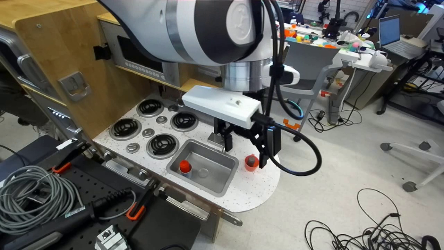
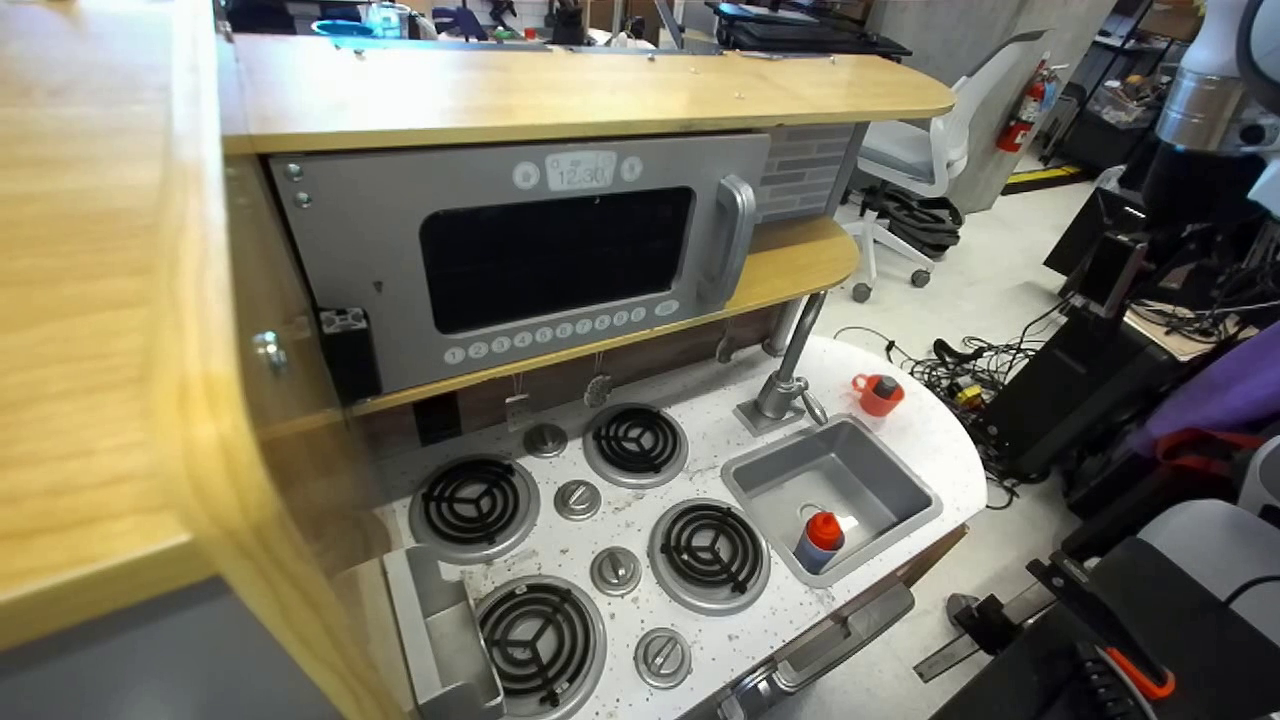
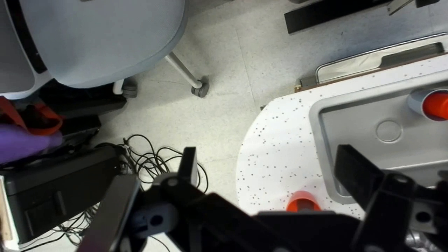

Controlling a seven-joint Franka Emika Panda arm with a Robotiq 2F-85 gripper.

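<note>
My gripper (image 1: pixel 245 152) hangs over the right end of the toy kitchen counter, pointing down. In the wrist view its two fingers (image 3: pixel 356 170) stand wide apart, with nothing held between them. A red cup (image 1: pixel 249 168) with a dark object inside stands on the white counter right of the sink. In exterior view 1 it shows just below and behind the fingers; in the wrist view the gripper body covers part of the cup (image 3: pixel 302 195). Inside the sink (image 2: pixel 882 482), a grey-blue cup (image 2: pixel 816 554) contains a red item (image 2: pixel 824 528).
The faucet (image 2: pixel 781 395) rises behind the sink; my gripper mostly hides it in exterior view 1. Left of the sink are several black burners (image 1: pixel 162 144) and knobs. The microwave (image 2: pixel 528 258) and wooden shelf (image 2: pixel 798 258) overhang the back. Bare counter (image 3: pixel 273 155) surrounds the rounded end.
</note>
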